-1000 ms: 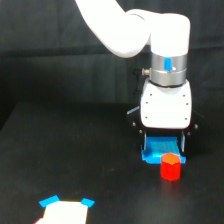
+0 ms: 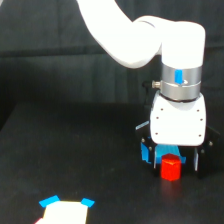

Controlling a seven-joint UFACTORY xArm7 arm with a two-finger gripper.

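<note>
A small red block [image 2: 171,168] stands on the dark table at the right, in front of a blue marking [image 2: 147,153]. Over it hangs the white arm's gripper [image 2: 176,166], pointing down. Its dark fingers are spread, one to the left of the block and one to the right. Neither finger touches the block. Much of the blue marking is hidden by the hand and the block.
At the lower left edge, a white sheet or panel [image 2: 66,213] has blue tape [image 2: 88,202] at its corners. Most of the dark table [image 2: 75,150] between it and the block is bare. A dark curtain [image 2: 50,65] hangs behind.
My hand has moved toward the front and a little to the right, so its fingers now flank the red block. The block appears to be in the same place.
</note>
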